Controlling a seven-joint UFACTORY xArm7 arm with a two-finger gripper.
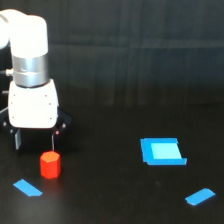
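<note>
A red block with a faceted outline sits on the black table at the front left. Just behind it and to its left, my gripper points down from the white and grey arm. Its two thin fingers stand apart, with nothing visible between them. The right fingertip appears close to the block's back edge; whether it touches cannot be made out.
A pale square bordered with blue tape lies flat at right of centre. Loose blue strips mark the front left and front right. The table's middle is clear.
</note>
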